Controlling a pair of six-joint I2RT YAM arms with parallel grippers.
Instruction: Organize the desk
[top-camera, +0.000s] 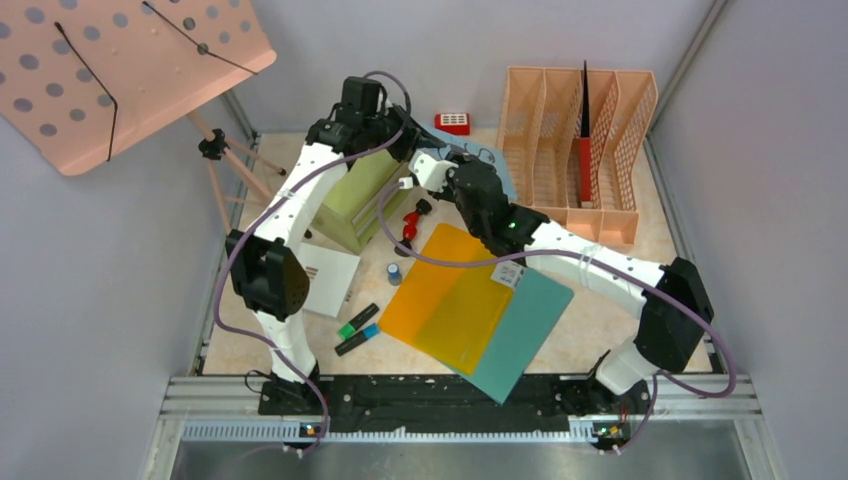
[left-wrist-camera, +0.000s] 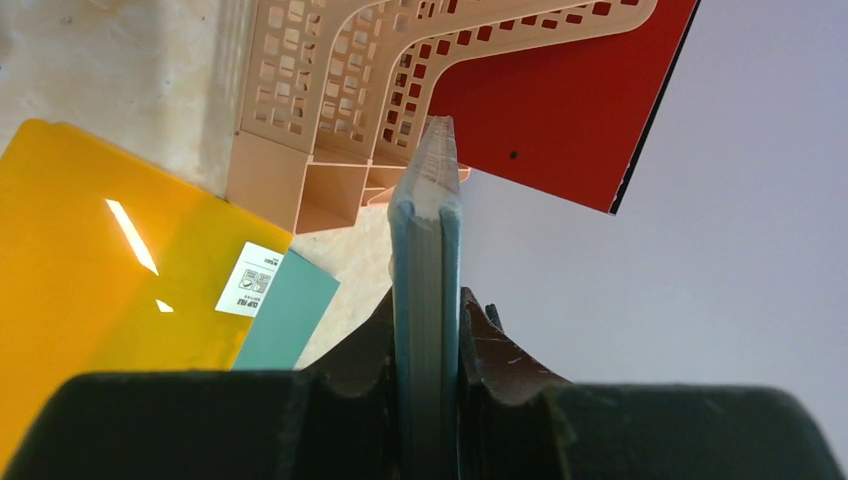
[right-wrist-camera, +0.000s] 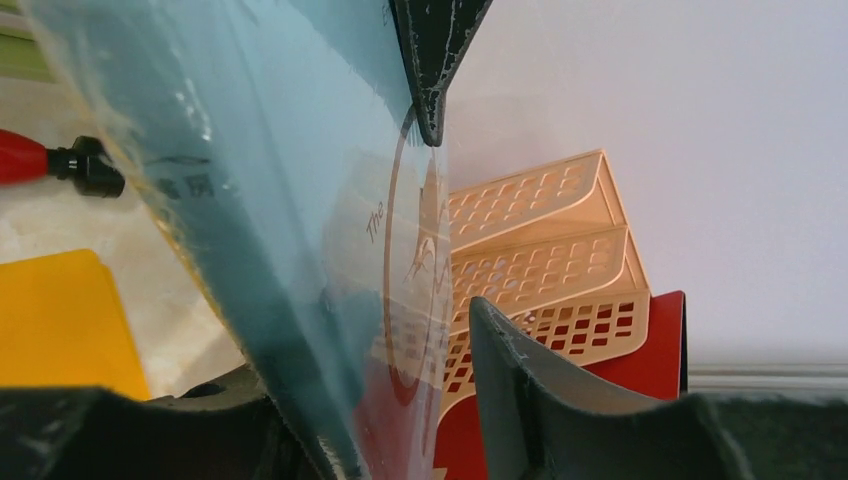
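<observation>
A thin light-blue book (top-camera: 492, 167) hangs above the back middle of the desk, my left gripper shut on it. My right gripper (top-camera: 445, 155) is at the book's near side; in the right wrist view its fingers stand apart on either side of the cover (right-wrist-camera: 250, 180), and whether they touch is unclear. A peach file organizer (top-camera: 610, 222) with a red item (top-camera: 585, 165) in it stands at back right. Yellow (top-camera: 445, 300) and teal (top-camera: 530, 330) folders lie in front.
A green box (top-camera: 350, 215), red-black object (top-camera: 410, 232), white booklet (top-camera: 330, 280), markers (top-camera: 357, 338) and small bottle (top-camera: 394, 275) occupy the left. A peach stand (top-camera: 120, 60) overhangs the back left. The front right is clear.
</observation>
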